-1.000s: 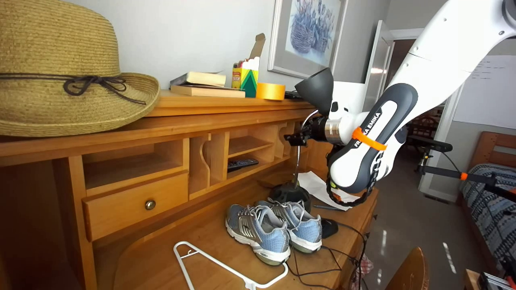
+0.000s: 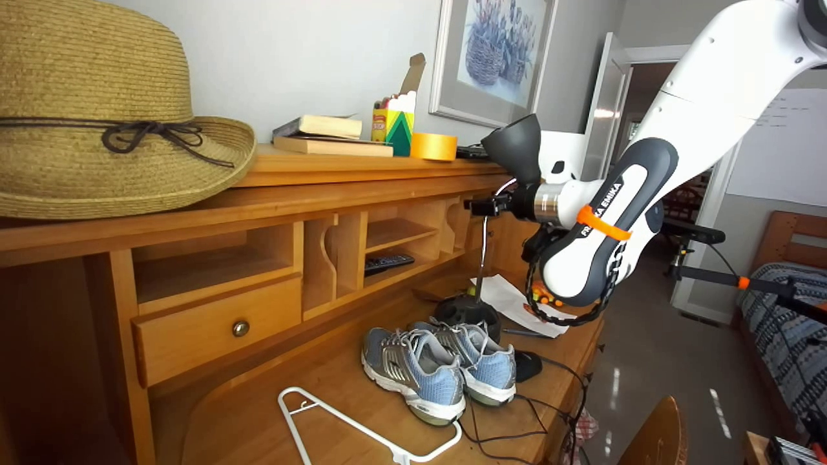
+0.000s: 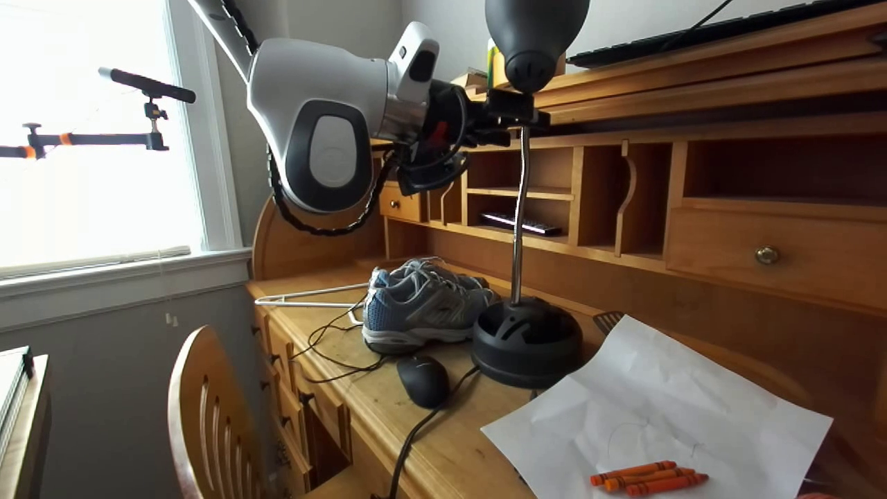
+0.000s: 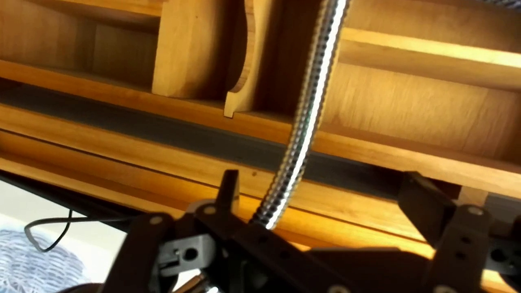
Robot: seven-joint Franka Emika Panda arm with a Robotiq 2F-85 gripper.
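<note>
A desk lamp with a black cone-shaped head, a silver flexible neck and a round black base stands on the desk. My gripper is at the upper neck, just below the lamp head. From the wrist, the ribbed neck runs through the space between the open fingers, closer to the left finger than to the right finger. Whether the neck touches either finger, I cannot tell.
Grey-blue sneakers, a black mouse and a white hanger lie on the desk. Paper bears several orange crayons. Behind the neck are the hutch's cubbyholes; orange tape sits on top. A chair stands in front.
In exterior view 1, my arm and gripper have shifted slightly right. The lamp head has also moved slightly right, and its upper neck curves differently. Sneakers and hanger have stayed put.
</note>
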